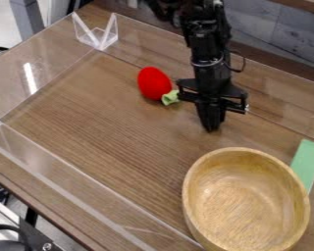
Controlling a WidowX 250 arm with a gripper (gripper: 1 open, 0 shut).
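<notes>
The black robot arm reaches down from the top centre to the wooden table, its gripper (212, 111) low over the surface. Whether anything is between the fingers is hard to tell. A red object (154, 82) lies just left of the gripper, with a small light green piece (171, 98) beside it.
A large tan bowl (245, 201) fills the lower right. A light green strip (305, 162) lies at the right edge. A clear plastic holder (97, 31) stands at the upper left. The middle left of the table (87, 132) is bare.
</notes>
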